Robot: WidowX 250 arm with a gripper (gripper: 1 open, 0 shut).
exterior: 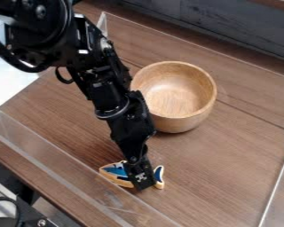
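A small flat blue, white and tan object [116,172], shaped somewhat like a fish, lies on the wooden table near the front. My black gripper [139,176] is down over it, its fingers at the object and covering its middle. Its shape is hard to read in this dark view, and whether the fingers touch the object is unclear. A wooden bowl [174,89] stands behind the gripper to the right.
The table [227,168] is clear to the right of the bowl and object. Transparent panel edges run along the front left and right. A dark grey wall stands at the back.
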